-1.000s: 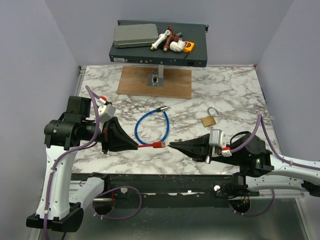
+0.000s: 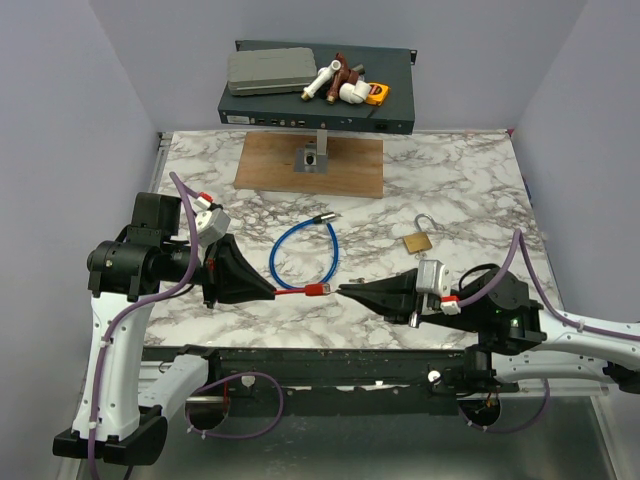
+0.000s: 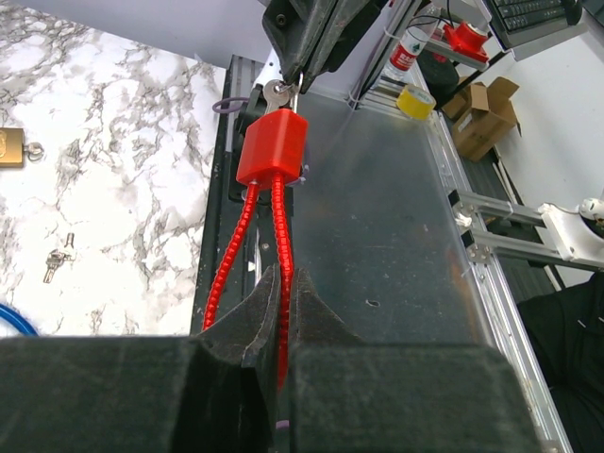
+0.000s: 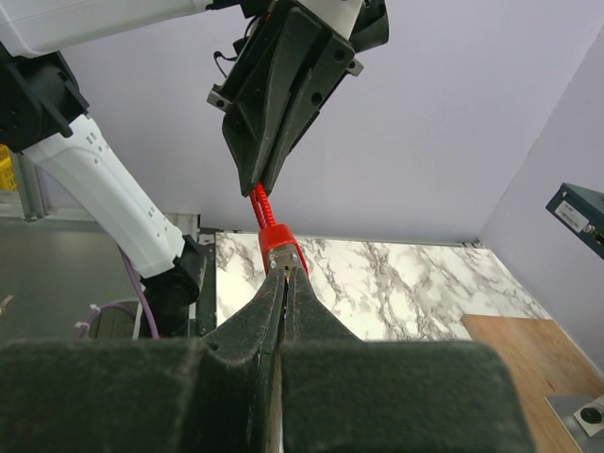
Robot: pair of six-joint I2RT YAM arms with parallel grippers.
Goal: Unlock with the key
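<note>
A red cable lock (image 2: 317,289) hangs in the air between my two grippers. My left gripper is shut on its red cable (image 3: 226,260); both strands run into the red body (image 3: 274,146) in the left wrist view. At the opposite end, my right gripper (image 2: 338,291) is shut on a key, its fingertips close to the lock's grey face (image 4: 284,257). A round silver key head (image 3: 276,92) shows beside those fingertips in the left wrist view. How deep the key sits in the lock is hidden.
On the marble table (image 2: 450,290) lie a brass padlock (image 2: 417,242) with its shackle swung out, a blue cable lock (image 2: 275,262) and loose keys (image 3: 60,257). A wooden board (image 2: 260,165) with a metal latch (image 2: 311,158) lies flat on the table at the back. Above the table's front edge both arms hover.
</note>
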